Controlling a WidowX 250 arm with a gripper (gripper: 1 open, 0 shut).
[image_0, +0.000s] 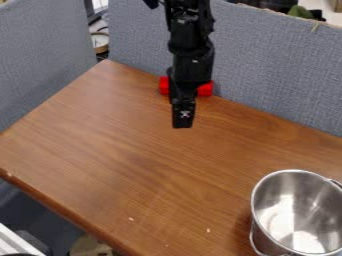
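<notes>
My black gripper (183, 100) hangs at the back middle of the wooden table, seen side-on, its lower tips in front of a red block (205, 87). The block lies near the grey back wall, partly hidden behind the gripper. The side-on view makes the space between the fingers hard to see; the gripper appears to be down around or just before the block, and I cannot tell if it touches it. A steel pot (291, 208) stands at the front right.
Grey padded walls (262, 75) bound the back and left side. The middle and left of the wooden table (120, 160) are clear.
</notes>
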